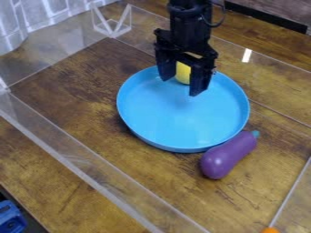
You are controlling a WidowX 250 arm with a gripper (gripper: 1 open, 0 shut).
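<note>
My black gripper [183,65] hangs over the back part of a blue plate [183,116], its fingers spread either side of a yellow object [186,72] at the plate's back rim, which is partly hidden behind it. Whether the fingers touch it is not clear. A purple eggplant-like toy [228,155] lies on the wooden table just off the plate's front right.
Clear plastic barriers run along the left side of the table [73,91]. A blue object [10,218] sits at the lower left corner, and a small orange item [270,229] at the bottom edge. The table left of the plate is clear.
</note>
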